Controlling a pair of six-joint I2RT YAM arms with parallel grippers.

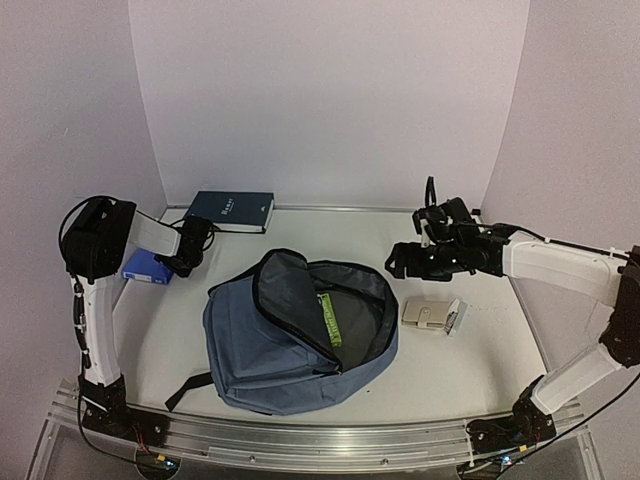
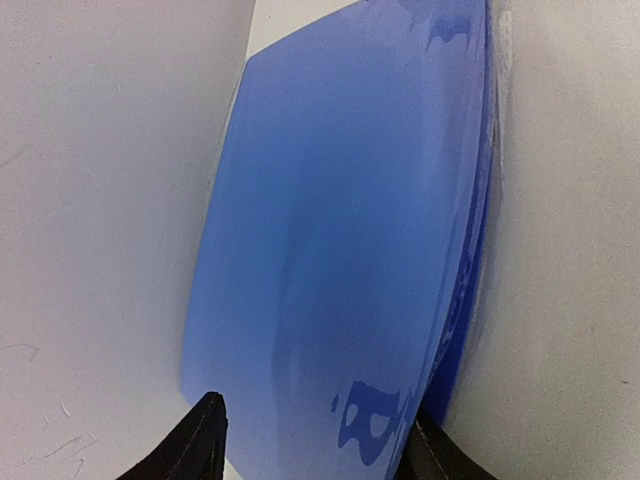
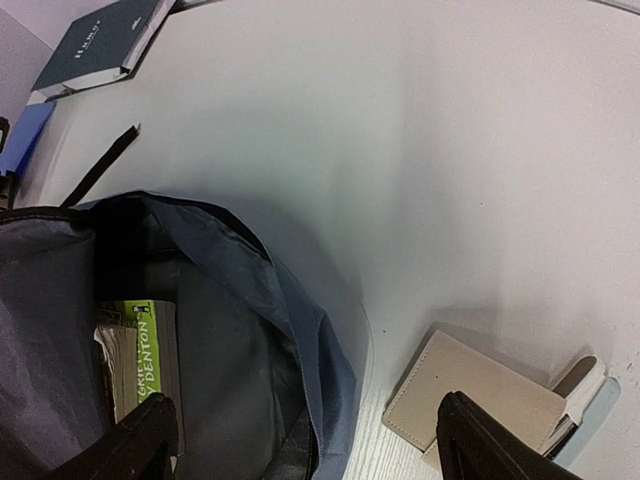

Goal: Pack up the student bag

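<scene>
A blue folder or thin book (image 1: 147,267) lies at the far left of the table. My left gripper (image 1: 178,266) is down at its right side. In the left wrist view the blue cover (image 2: 330,200) fills the middle, one finger (image 2: 432,455) touching or close beside its right edge and the other standing apart over its lower left; the fingers look open. The blue-grey backpack (image 1: 270,350) lies with its mouth open, a green-spined book (image 3: 147,345) inside. My right gripper (image 1: 394,262) hangs open above the table right of the bag, nothing between its fingers.
A dark hardcover book (image 1: 230,208) lies by the back wall. Right of the bag are a beige wallet-like case (image 1: 426,313) and some small flat items (image 3: 590,405) partly under it. Side walls bound the table; its back middle is clear.
</scene>
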